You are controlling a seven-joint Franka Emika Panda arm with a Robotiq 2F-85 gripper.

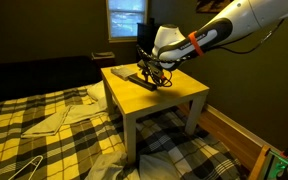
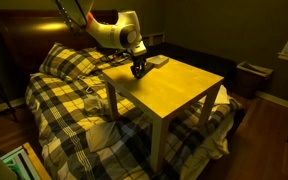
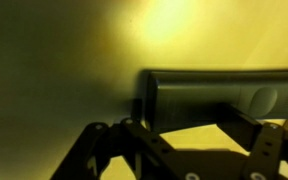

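A long dark box-like object with a pale round mark lies on the table, its left end near the middle of the wrist view. At the bottom of that view my gripper has its fingers apart, one by the object's left end and the other over its near face. Whether the fingers touch it cannot be told. From the first exterior view, the gripper is low over the far part of the pale table, beside the dark box-like object. The second exterior view shows the gripper close to the tabletop.
A pale item lies at the table's far edge in the second exterior view. The rest of the tabletop is largely bare. A bed with a plaid cover stands close beside the table.
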